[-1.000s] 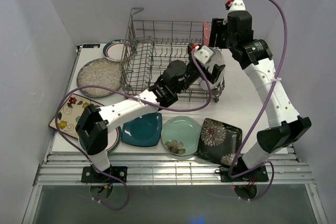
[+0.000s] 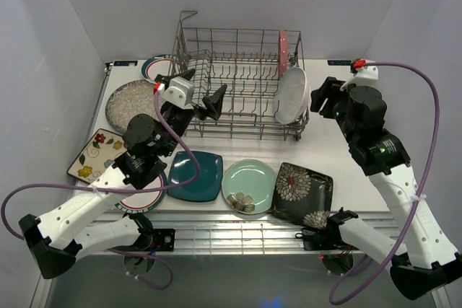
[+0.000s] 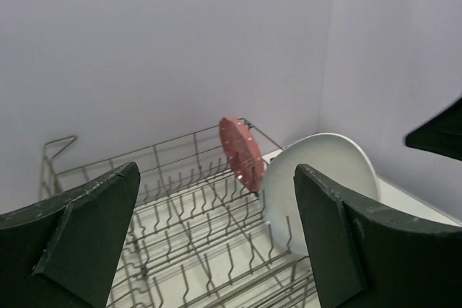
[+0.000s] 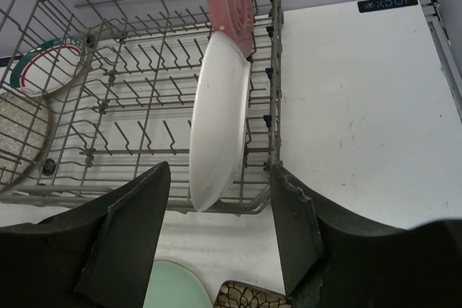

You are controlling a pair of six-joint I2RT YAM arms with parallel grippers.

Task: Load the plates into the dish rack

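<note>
A white plate (image 2: 290, 94) stands on edge at the right end of the wire dish rack (image 2: 231, 124), in front of a pink polka-dot plate (image 2: 283, 54). My left gripper (image 2: 201, 88) hangs open over the rack's left part, nothing between its fingers. My right gripper (image 2: 324, 94) is just right of the rack beside the white plate, part open and empty. Along the front lie a teal square plate (image 2: 195, 177), a pale green plate (image 2: 248, 182) and a dark floral plate (image 2: 302, 195).
At left lie a speckled plate (image 2: 135, 107), a red-rimmed plate (image 2: 157, 70), a floral tray (image 2: 97, 156) and another rimmed plate (image 2: 141, 200), partly hidden by my left arm. Bare counter (image 2: 339, 149) shows right of the rack.
My left gripper has moved left, away from the white plate. My right gripper has moved right and toward the front, off the rack's right end. The white plate stands in the rack.
</note>
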